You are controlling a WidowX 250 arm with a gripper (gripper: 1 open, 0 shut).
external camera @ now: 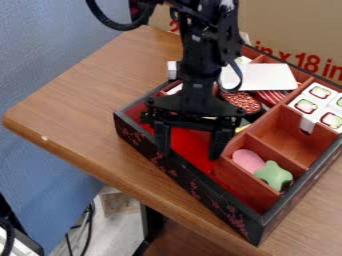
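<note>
The black robot gripper reaches down from above into the left red compartment of a black box with a floral pattern. Its fingers hang inside that compartment; whether anything is between them is hidden. A pink oval object and a pale green star-shaped piece lie in the front right compartment, to the right of the gripper.
Red striped discs, white cards and white tiles with red marks fill the back compartments. A cardboard panel stands behind. The wooden table is clear to the left.
</note>
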